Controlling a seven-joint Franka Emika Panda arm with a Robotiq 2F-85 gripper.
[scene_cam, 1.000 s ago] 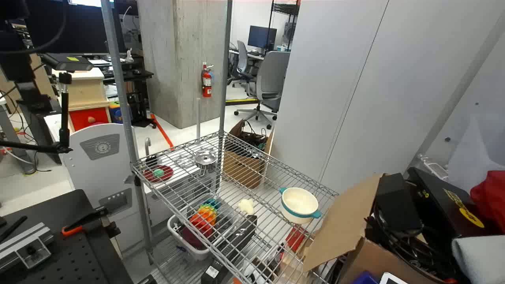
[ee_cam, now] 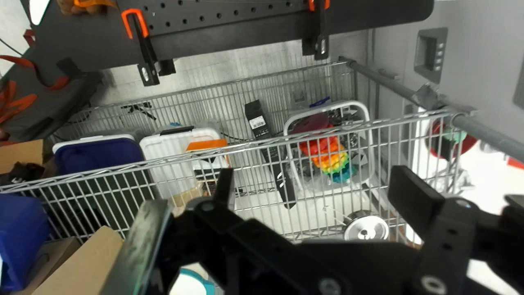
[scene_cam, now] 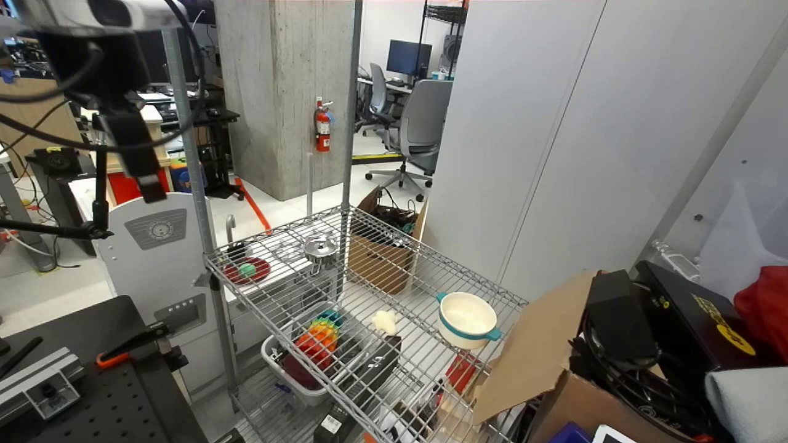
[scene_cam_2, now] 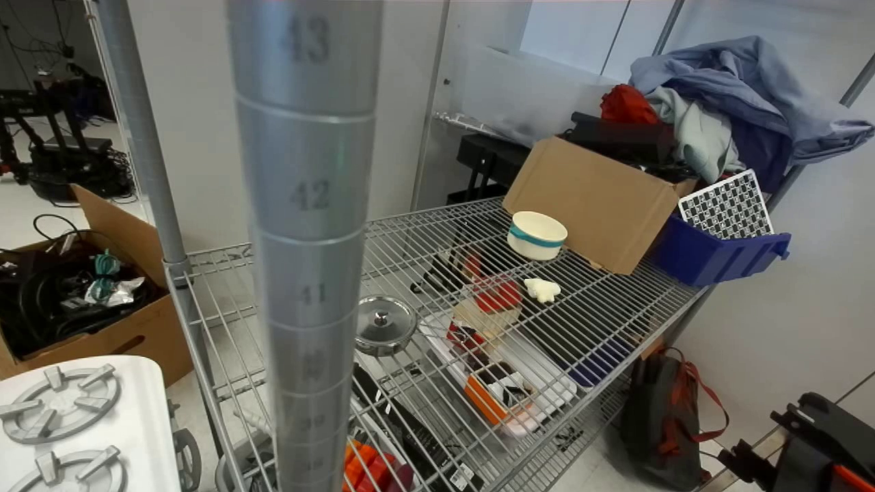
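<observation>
My gripper stands open in the wrist view, its dark fingers wide apart and nothing between them. Exterior view 1 has the blurred arm and its gripper at the upper left, near a shelf post and well above the wire shelf. A cream bowl with teal handles sits on that shelf by a cardboard flap; only part of the bowl shows in the wrist view. Near it lies a small white lumpy piece. Toward the post end rests a silver lidded pot.
Metal posts rise at the shelf corners. An open cardboard box and a blue bin crowd one end. Bins, including a white one with a rainbow toy, stand on the level below. A dark perforated table borders the shelf.
In exterior view 1 the arm has come in from the far left edge, swinging right and nearer the camera. The bowl, white piece and pot have not moved.
</observation>
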